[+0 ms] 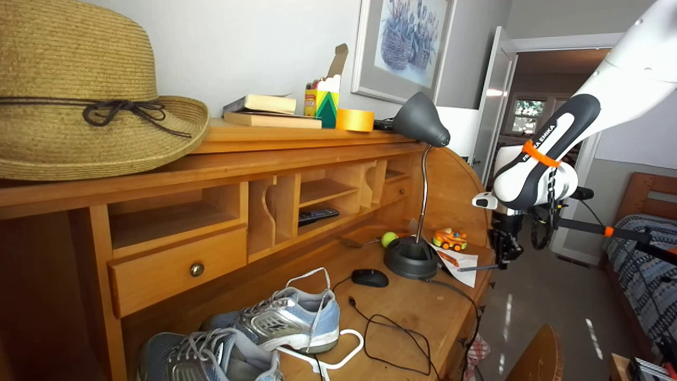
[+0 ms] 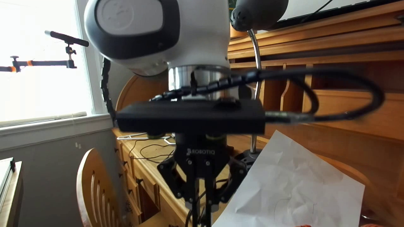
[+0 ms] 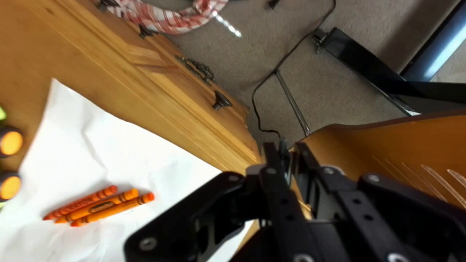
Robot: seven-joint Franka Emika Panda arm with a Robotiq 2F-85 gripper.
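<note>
A thin grey stick, pen-like [image 1: 477, 269], juts out sideways from my gripper [image 1: 503, 262] at the desk's right end. In the wrist view the gripper is shut on it, with only a dark, blurred bit of the stick [image 3: 284, 153] showing between the fingertips. It is raised near the desk's front edge, beside the white paper [image 3: 118, 153]. Three orange-red crayons [image 3: 98, 206] lie together on that paper. From exterior view 2 the fingers [image 2: 195, 212] reach the bottom edge, so their tips are cut off.
A black desk lamp [image 1: 411, 257] and an orange toy car [image 1: 450, 239] stand by the paper. Farther left are a mouse [image 1: 369, 277], loose cables and shoes [image 1: 279, 317]. A wooden chair [image 2: 92, 189] stands before the desk.
</note>
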